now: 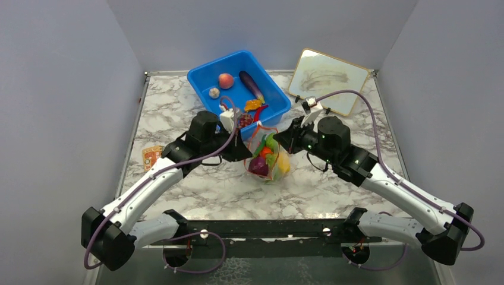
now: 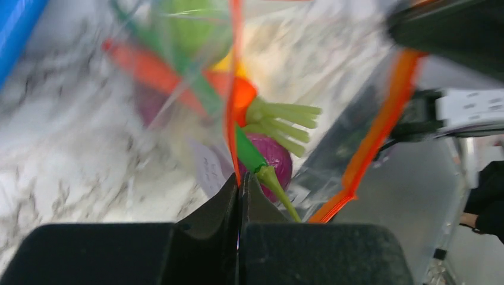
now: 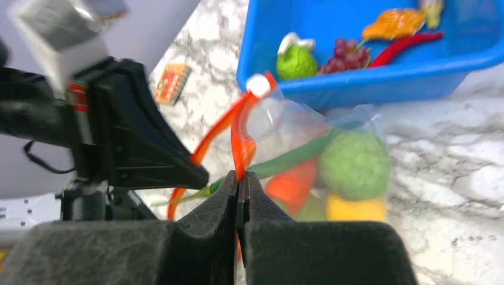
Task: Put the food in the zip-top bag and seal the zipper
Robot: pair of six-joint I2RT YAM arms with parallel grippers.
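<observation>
Between my arms the clear zip top bag [image 1: 268,173] stands with its orange-edged mouth spread apart. Through its film show a purple vegetable [image 1: 258,166], a red-orange one [image 3: 292,183], a green round one [image 3: 355,164], a yellow one and a long green one whose stem [image 2: 279,193] pokes toward the mouth. My left gripper [image 1: 248,157] is shut at the left side of the mouth, the orange rim [image 2: 232,107] running into its fingertips. Opposite, my right gripper is shut on the rim [image 3: 242,139] near the white zipper slider [image 3: 258,86].
Behind the bag, a blue bin [image 1: 279,107] holds a peach [image 1: 226,81], garlic, an eggplant [image 1: 251,85], grapes and peppers. A whiteboard [image 1: 328,80] lies at the back right. Bare marble table [image 1: 214,199] is free in front.
</observation>
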